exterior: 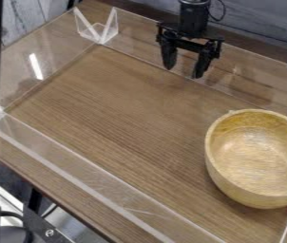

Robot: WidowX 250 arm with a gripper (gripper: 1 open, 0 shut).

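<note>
My black gripper (184, 58) is at the top middle of the camera view, pointing down over the wooden floor of the workspace. Its two dark fingers stand apart, open, and I see nothing between them.
A large pale yellow bowl (256, 180) fills the lower right. A small clear angular object (97, 28) stands at the back left. The middle and left of the wooden surface (108, 114) are otherwise bare. Dark hardware and cables show at the lower left edge.
</note>
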